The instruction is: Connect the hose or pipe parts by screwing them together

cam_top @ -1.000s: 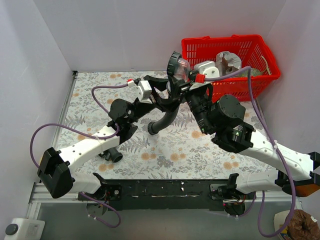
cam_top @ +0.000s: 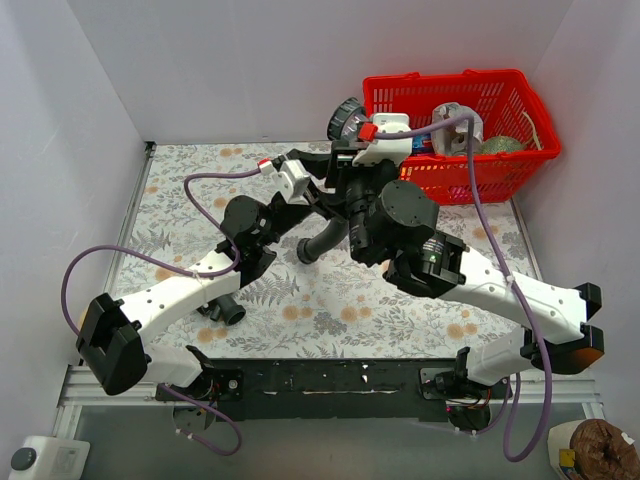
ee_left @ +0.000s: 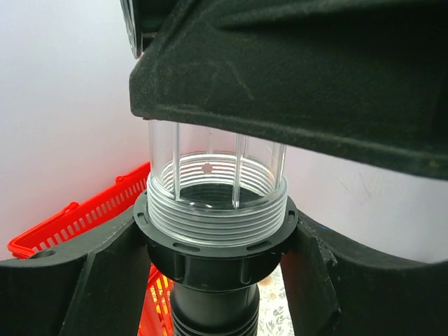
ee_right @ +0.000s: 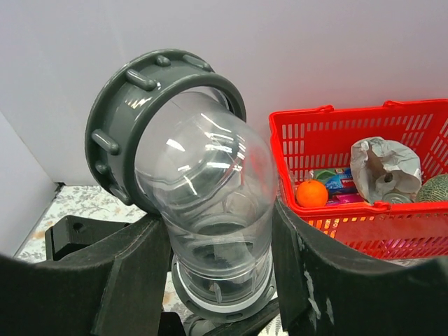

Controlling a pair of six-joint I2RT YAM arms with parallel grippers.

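Note:
My left gripper is shut on a black ribbed coupling (ee_left: 213, 269) of the grey hose (cam_top: 325, 237), which curves down toward the mat in the top view. A clear threaded elbow (ee_right: 203, 182) with a grey ring nut (ee_right: 126, 105) stands seated at that coupling. My right gripper is around the clear elbow's lower body, fingers at either side; whether it grips tightly is hard to tell. In the top view both grippers meet above the table's middle, the nut (cam_top: 345, 118) sticking out behind them.
A red basket (cam_top: 540, 100) with bags, an orange (ee_right: 311, 193) and other items stands at the back right. Dark pipe fittings (cam_top: 228, 310) lie at the left front of the floral mat (cam_top: 440, 325). White walls enclose the sides and back.
My right arm has swung leftward and slightly toward the back, and the elbow's nut end has moved slightly left. The left gripper has stayed nearly still.

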